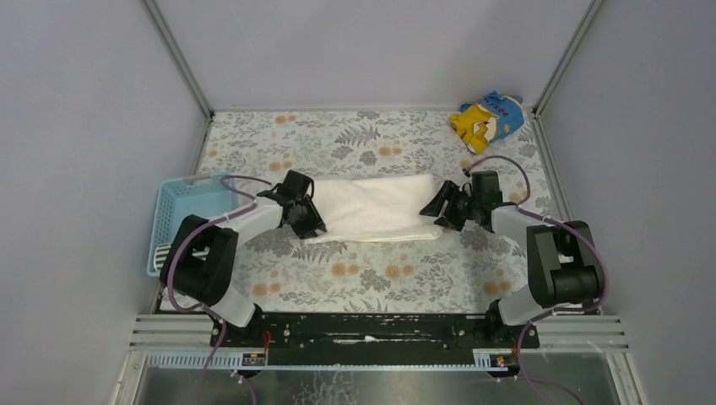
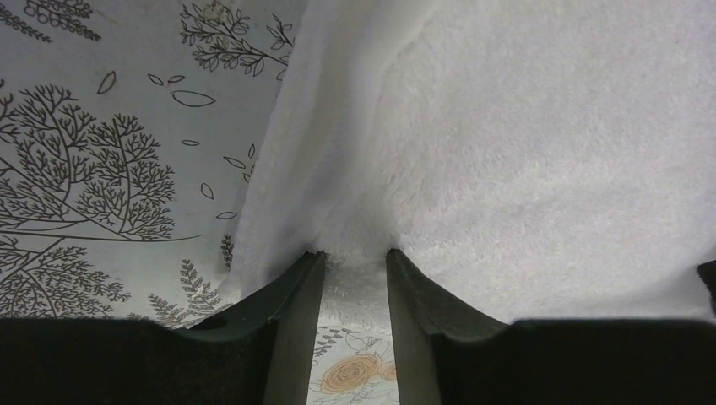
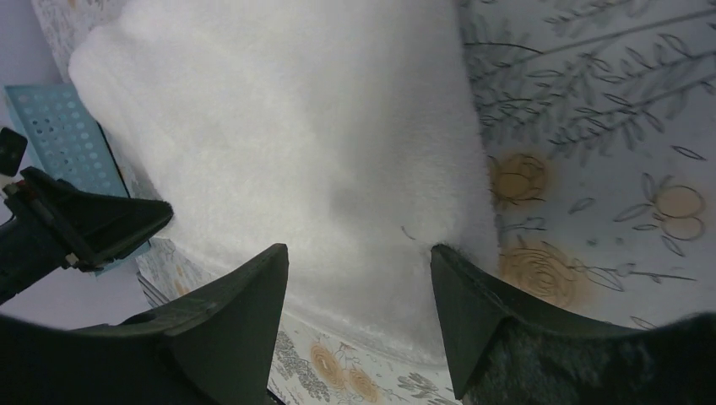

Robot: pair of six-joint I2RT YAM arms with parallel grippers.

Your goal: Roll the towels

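Note:
A white towel (image 1: 376, 207) lies spread as a wide folded rectangle in the middle of the table. At its near left corner, my left gripper is shut on a fold of the cloth, close to the edge. Over the towel's right edge, my right gripper is partly open and points down. Its fingers (image 3: 253, 295) stand apart, with towel surface showing in the gap. Whether both fingertips touch the cloth is hard to tell. In the right wrist view, the left gripper shows at the towel's near left corner.
A light blue basket (image 1: 194, 179) stands at the left, with a striped item (image 1: 163, 255) at its near end, partly behind the left arm. A blue and yellow bag (image 1: 491, 120) lies at the back right. The table (image 1: 355, 283) in front of the towel is clear.

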